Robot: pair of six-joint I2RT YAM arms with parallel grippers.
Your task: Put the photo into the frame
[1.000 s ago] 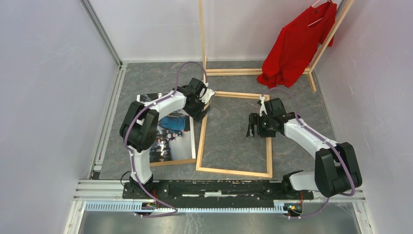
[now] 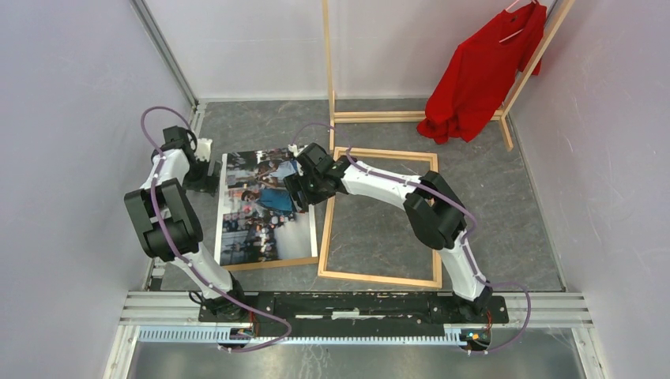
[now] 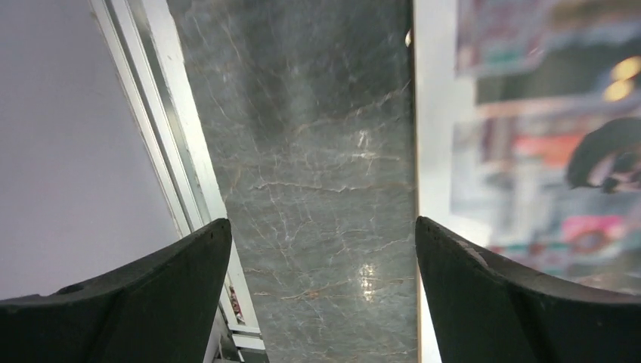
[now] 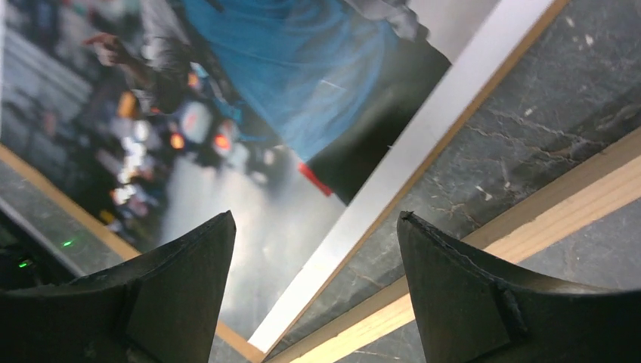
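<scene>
The photo (image 2: 269, 229), a crowd scene with a blue-clad figure, lies flat on the left of the floor, with white side edges and a wooden front edge. To its right lies the empty wooden frame (image 2: 379, 278). My left gripper (image 2: 212, 178) is open just beyond the photo's left edge, and in the left wrist view the white border (image 3: 437, 151) runs by its right finger. Over the photo's right side is my right gripper (image 2: 299, 193). In the right wrist view the photo's white edge (image 4: 378, 185) passes between its parted fingers, not gripped.
Behind the frame stands a wooden rack (image 2: 379, 117) with a red shirt (image 2: 486, 75) hanging at the right. A wall rail (image 3: 181, 113) runs close to my left gripper. Bare floor (image 2: 498, 221) lies right of the frame.
My left gripper has swept left from between photo and frame to the photo's left side. My right gripper has crossed left over the frame to the photo's right edge. Photo and frame look unmoved.
</scene>
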